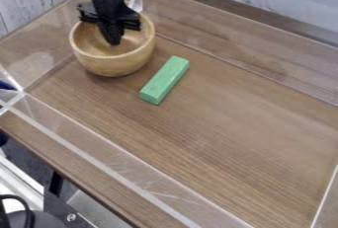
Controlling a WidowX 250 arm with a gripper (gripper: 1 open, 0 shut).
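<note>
My black gripper [111, 25] reaches down from the top left into a tan bowl [111, 58], its lower end at or inside the upper part of the bowl. It looks shut, though its tips are small and dark, and nothing shows held. A green rectangular block [165, 80] lies on the wooden table [211, 153], to the right of the bowl and a little below it.
The table is otherwise clear across the middle and right. Its left edge has dark and white items beyond it, with a black cable at the lower left. A wall stands at the upper left.
</note>
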